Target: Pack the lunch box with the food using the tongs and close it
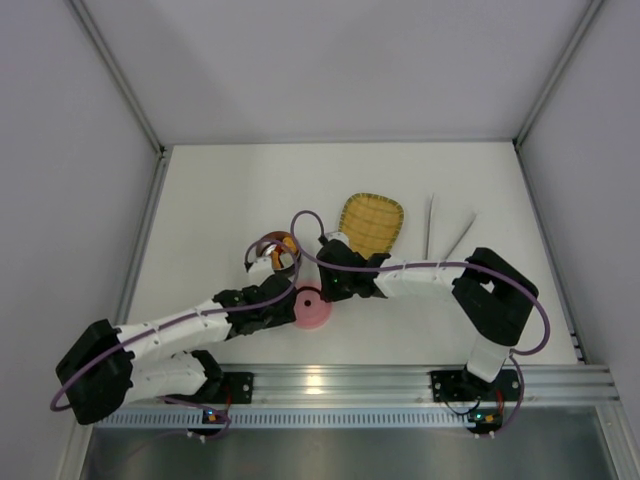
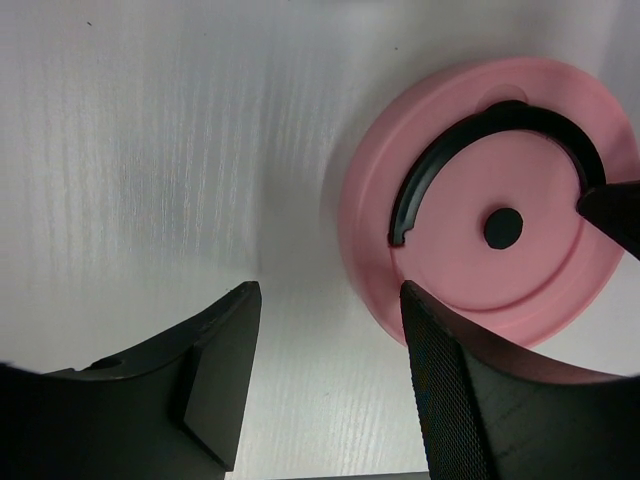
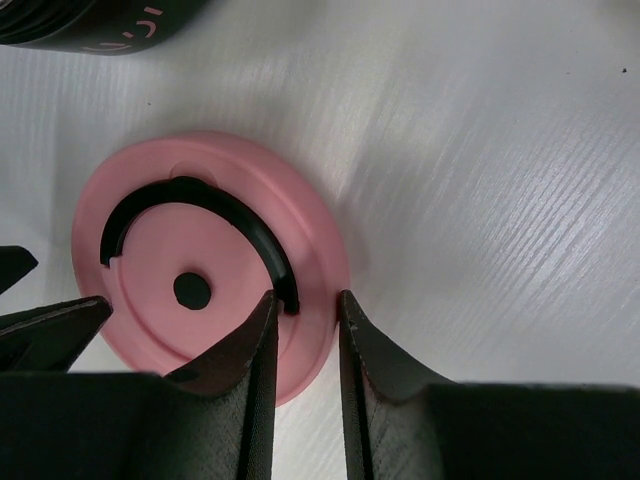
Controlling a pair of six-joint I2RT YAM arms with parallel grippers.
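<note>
A round pink lid with a curved black handle lies flat on the table between my arms. At its left edge, my left gripper is open with nothing between its fingers; one finger overlaps the lid's rim in the left wrist view. My right gripper has its fingers part-way apart, the lid's rim showing between them and one fingertip by the handle's end. Whether they press on it cannot be seen. Behind the lid stands a round box with orange food inside, partly hidden by the left arm's cable.
A yellow woven tray lies behind my right gripper. Two thin pale utensils lie to its right. The dark box wall is close to the lid in the right wrist view. The table's back and far right are clear.
</note>
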